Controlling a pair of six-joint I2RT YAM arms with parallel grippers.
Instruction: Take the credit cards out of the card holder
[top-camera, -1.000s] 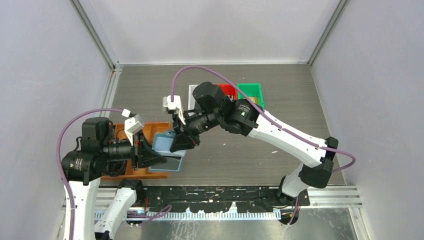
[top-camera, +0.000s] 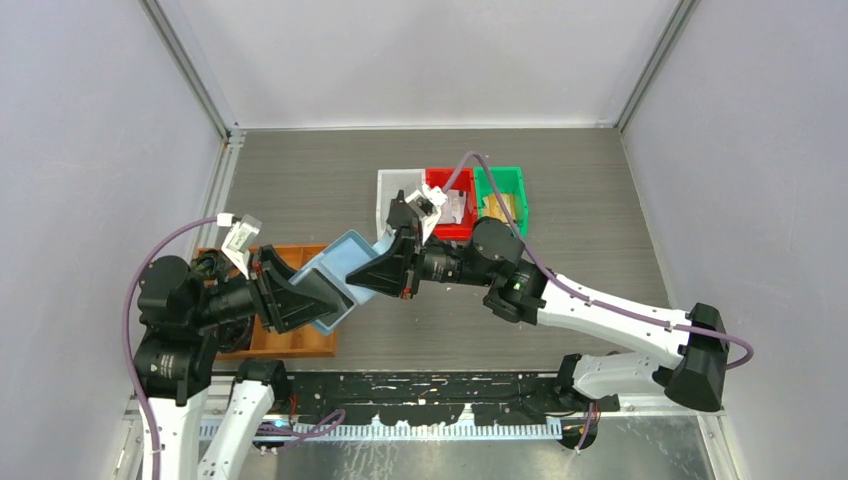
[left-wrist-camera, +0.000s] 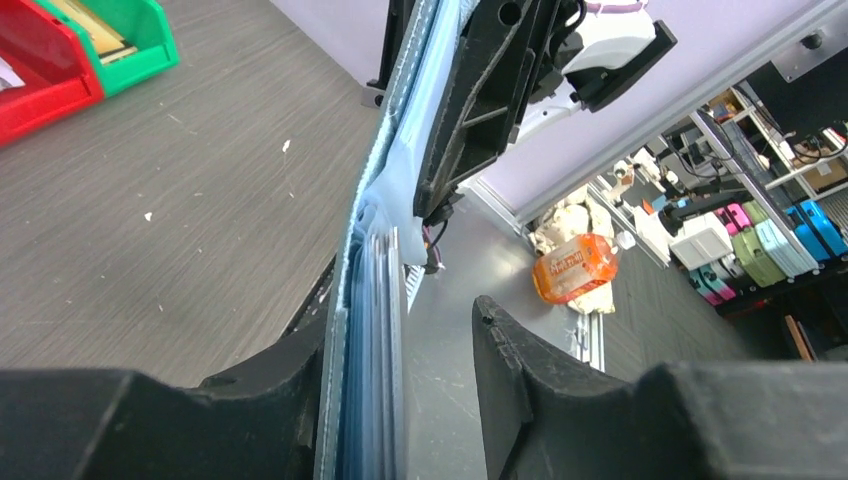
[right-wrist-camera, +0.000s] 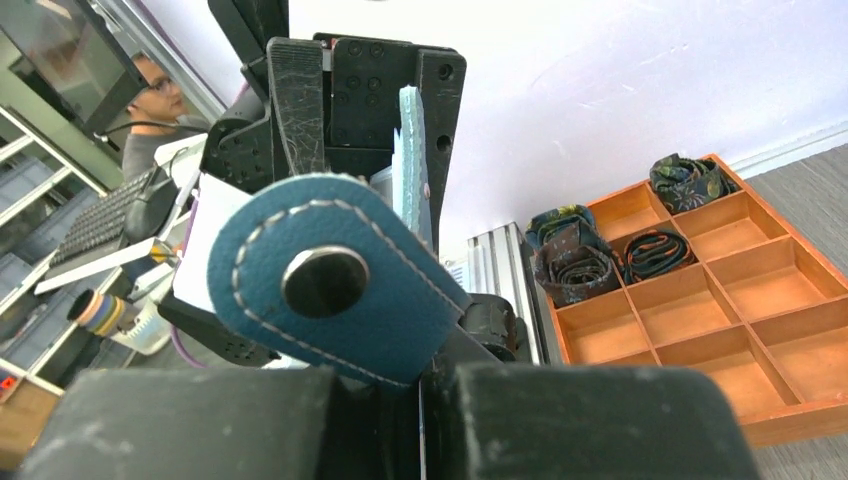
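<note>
A light blue card holder (top-camera: 347, 252) is stretched open on a slant between my two grippers in the top view. My right gripper (top-camera: 358, 276) is shut on its right side. In the right wrist view, the holder's snap flap (right-wrist-camera: 380, 300) covers part of those fingers. My left gripper stands part open around the holder's other side. Its left finger (left-wrist-camera: 270, 375) is close to or against the holder, and a gap shows before the right finger (left-wrist-camera: 510, 370). Thin stacked layers (left-wrist-camera: 378, 350) show along the holder's edge; I cannot tell cards from sleeves.
A wooden compartment tray (right-wrist-camera: 650, 330) with rolled fabric items and a black coil lies under my left arm. White (top-camera: 388, 188), red (top-camera: 446, 177) and green (top-camera: 513, 180) bins stand at the back. The table's right half is clear in front of the bins.
The right gripper has moved to the right with its side of the holder, and the holder has turned from nearly level to a slant. The left gripper has shifted slightly to the left.
</note>
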